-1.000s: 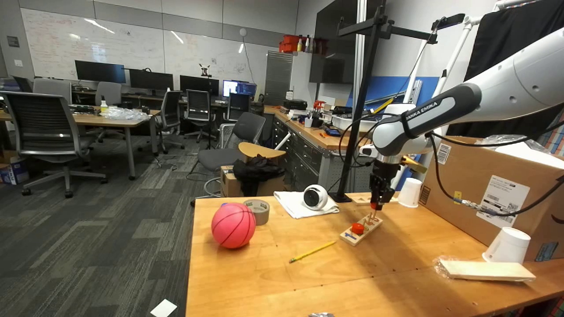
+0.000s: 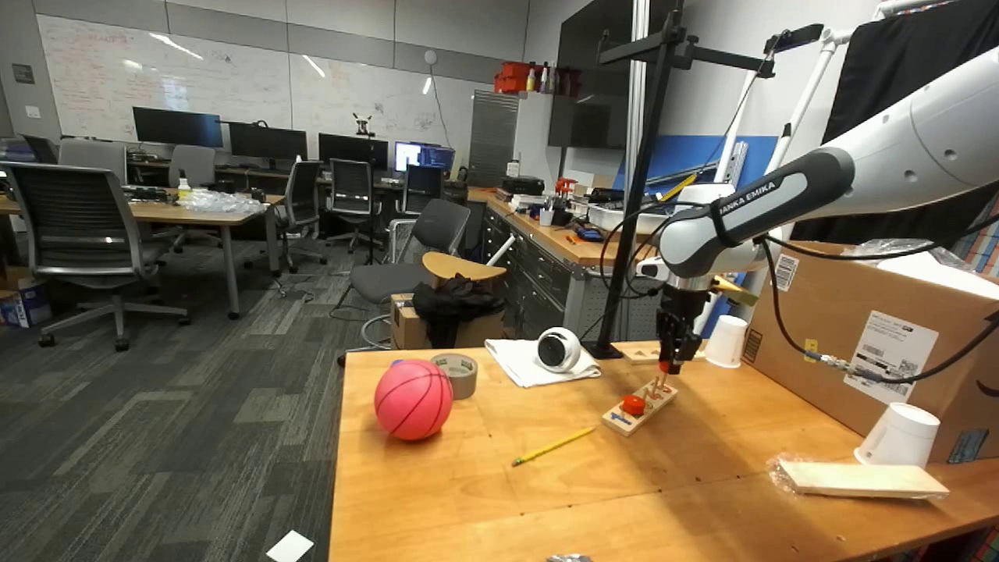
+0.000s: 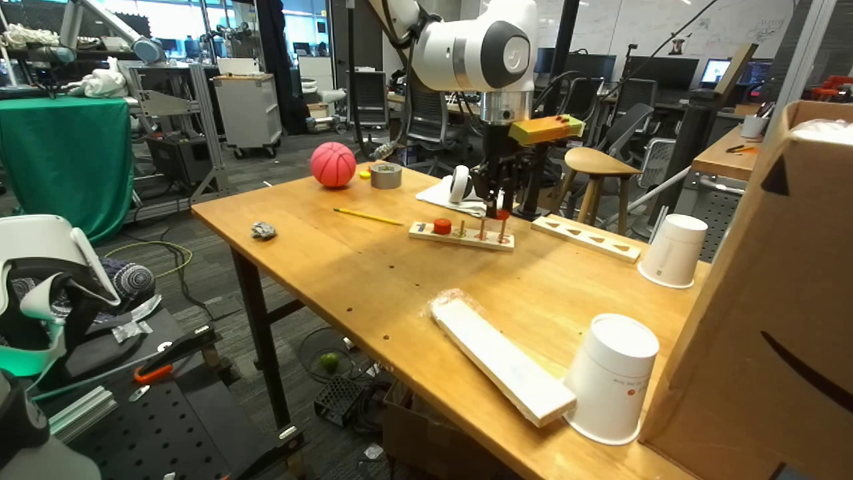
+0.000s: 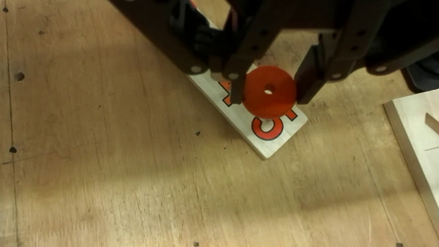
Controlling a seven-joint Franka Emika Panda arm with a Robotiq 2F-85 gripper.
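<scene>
My gripper is shut on a round red disc [image 4: 263,101] with a hole in its middle, one finger on each side of it. The disc is held over the end of a wooden peg board [image 4: 251,129] printed with red figures. In the second exterior view the red disc [image 3: 502,215] is level with the top of the board's end peg [image 3: 502,231]; whether the peg enters its hole I cannot tell. At the board's other end sits another red piece [image 3: 442,227], low on the board. Bare pegs [image 3: 482,229] stand between.
A wooden piece with triangular cutouts [image 3: 586,237] lies close by. White cups [image 3: 674,251], a wrapped plank [image 3: 500,356], a yellow pencil [image 3: 368,216], a pink ball [image 3: 333,165] and a tape roll [image 3: 386,175] are on the table.
The gripper and its red disc have shifted very slightly in the first exterior view. The peg board and the other objects look unmoved.
</scene>
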